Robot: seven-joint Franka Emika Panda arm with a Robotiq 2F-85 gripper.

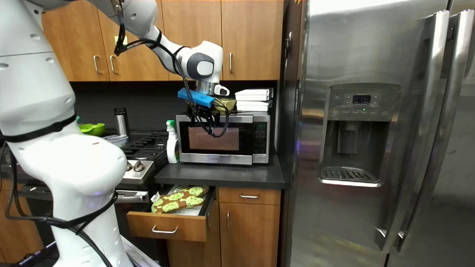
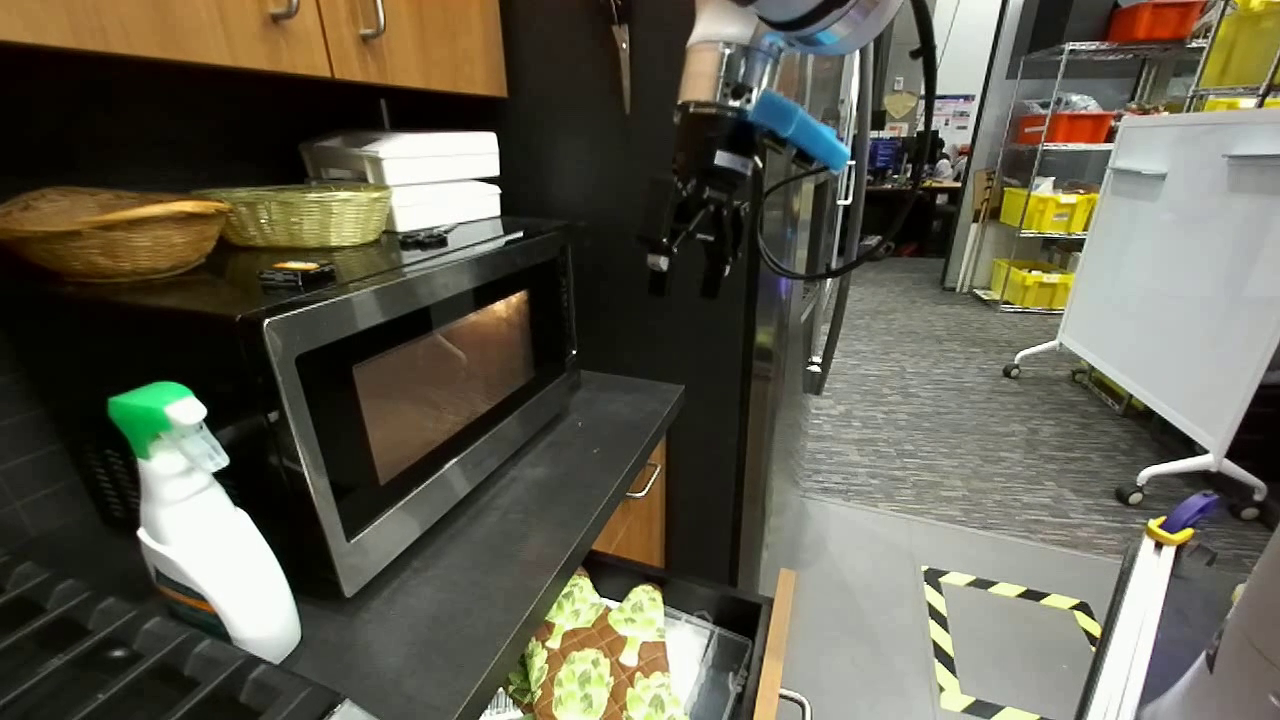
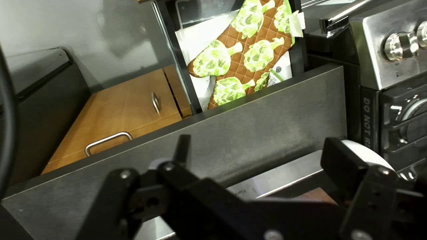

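Note:
My gripper hangs open in front of the microwave's upper part, pointing down, with nothing between its fingers. Seen from the wrist, its two fingertips stand wide apart over the dark counter. Below the counter, the left drawer is pulled out. A brown oven mitt with green artichoke prints lies inside it, well below the gripper; the wrist view shows the same mitt on white and clear items. The microwave is closed and sits on the counter.
A white spray bottle with a green top stands left of the microwave by the stove. Wicker baskets and white boxes rest on the microwave. The refrigerator is at the right. The counter's front strip is clear.

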